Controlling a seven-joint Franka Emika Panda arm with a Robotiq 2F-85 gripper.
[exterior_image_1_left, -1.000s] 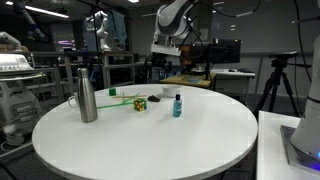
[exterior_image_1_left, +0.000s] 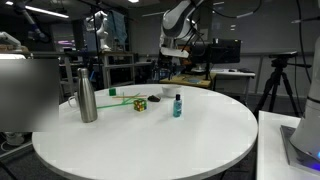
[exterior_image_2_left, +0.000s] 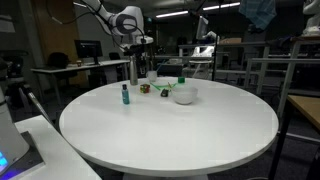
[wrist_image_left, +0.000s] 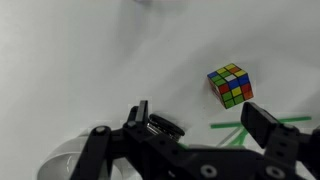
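Observation:
In the wrist view my gripper stands open above the table, its two dark fingers set wide apart. No object shows held between them. A colourful puzzle cube (wrist_image_left: 230, 87) lies on the white table ahead of the right finger, apart from it. Near the left finger is a black object (wrist_image_left: 165, 127), and a white bowl (wrist_image_left: 72, 162) shows partly at the lower left. Exterior view 1 shows the cube (exterior_image_1_left: 140, 104) mid-table, with a blue bottle (exterior_image_1_left: 177, 107) nearer the front. The gripper shows small at the arm's end in both exterior views.
A steel thermos (exterior_image_1_left: 87, 98) stands upright on the table's left. Thin green sticks (wrist_image_left: 262, 122) lie beside the cube. Farther back is a green block (exterior_image_2_left: 181, 80). Bare tabletop (exterior_image_2_left: 170, 135) fills the front. A robot arm (exterior_image_2_left: 127, 25) stands behind the table.
A large dark grey shape now covers the left edge of exterior view 1, where the view was clear about a second ago. The tabletop objects have stayed in place.

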